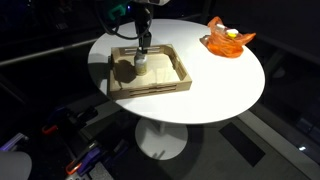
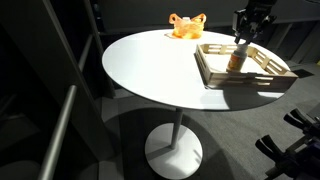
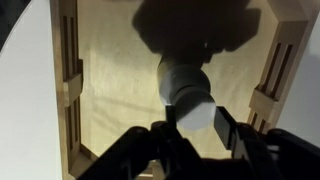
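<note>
A small bottle with a white cap (image 3: 195, 109) and an orange-brown body (image 2: 236, 63) is upright inside the shallow wooden crate (image 1: 150, 91). From above, my gripper has its dark fingers at either side of the cap, shut on it. In the first exterior view the gripper (image 1: 142, 50) comes down over the bottle (image 1: 140, 66), toward the left half of the crate. Whether the bottle's base touches the crate floor cannot be told.
The crate's slatted walls (image 3: 70, 92) stand around the bottle. An orange bag (image 1: 226, 42) with something yellow on top lies toward the back of the round white table (image 1: 215, 95). Bare tabletop lies between the bag and the crate.
</note>
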